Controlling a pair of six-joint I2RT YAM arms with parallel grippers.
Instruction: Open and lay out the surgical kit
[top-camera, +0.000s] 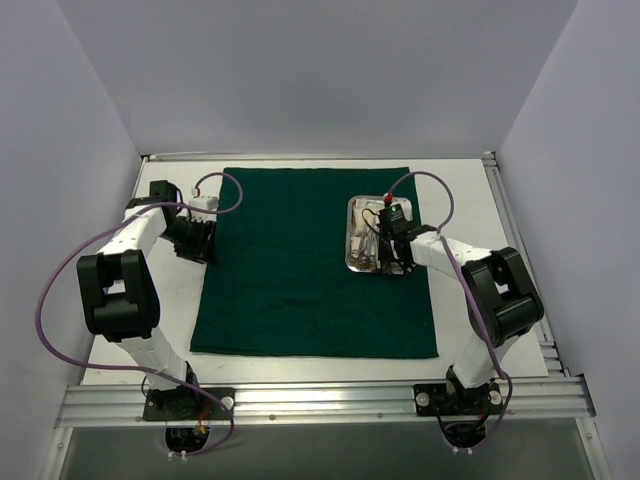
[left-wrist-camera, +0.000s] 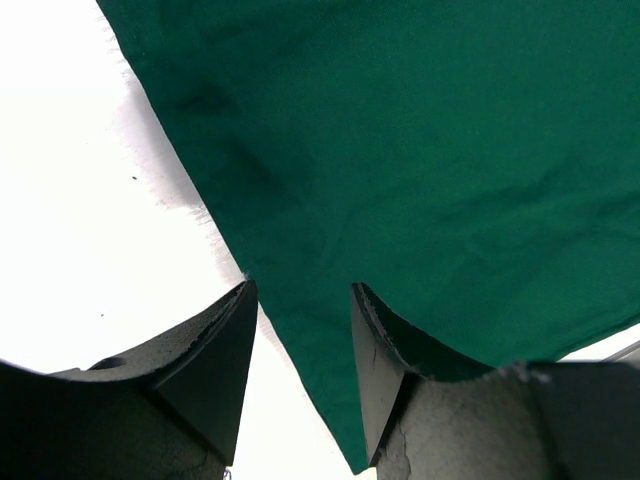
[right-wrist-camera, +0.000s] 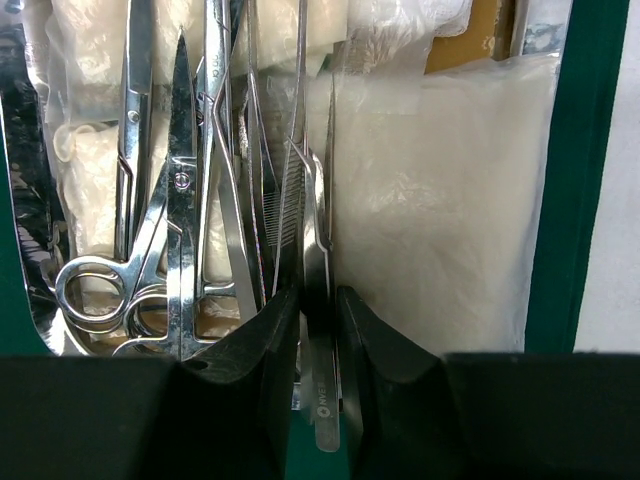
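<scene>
A metal tray of surgical instruments and packets sits on the right part of the green cloth. In the right wrist view it holds scissors, several long tweezers and forceps, and a pale packet. My right gripper is down at the tray, its fingertips around curved tweezers, fingers part closed; whether they grip is unclear. My left gripper stands open over the cloth's left edge, nothing between its fingers.
White table surrounds the cloth. The middle and left of the cloth are clear. Cables arch over both arms; grey walls enclose the sides and back.
</scene>
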